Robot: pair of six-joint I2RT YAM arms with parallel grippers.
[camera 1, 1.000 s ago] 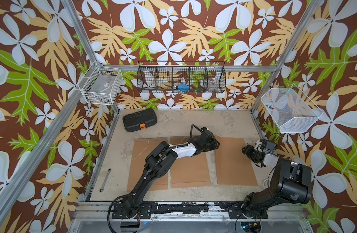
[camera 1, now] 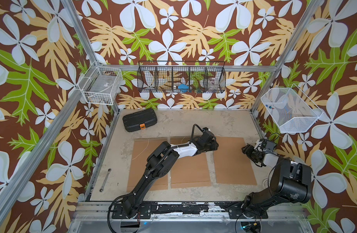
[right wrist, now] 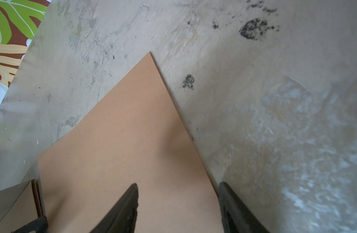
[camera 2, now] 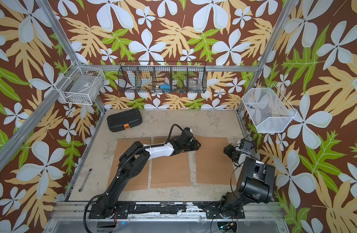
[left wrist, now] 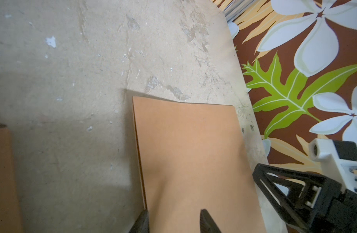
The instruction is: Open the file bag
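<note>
Three flat brown file bags lie side by side on the table; the rightmost file bag [camera 1: 234, 163] is between my two grippers. In the left wrist view my left gripper stands open over this bag's left side, one finger [left wrist: 142, 221] at its left edge, where a thin dark line shows between layers. My right gripper is open at the bag's opposite edge, its right finger [right wrist: 230, 202] beside that edge and the other over the brown surface. Whether any fingertip touches the bag, I cannot tell. The middle bag [camera 1: 190, 170] is partly under the left arm.
A black case [camera 1: 139, 119] with an orange latch sits at the back left. A wrench [camera 1: 105, 180] lies near the left edge. Wire baskets, including a black one [camera 1: 182, 77], hang on the walls. The table's back strip is clear except for the black case.
The rightmost bag has slid slightly left in the top left view, and my left gripper has shifted a little the same way. The right arm looks nearly still.
</note>
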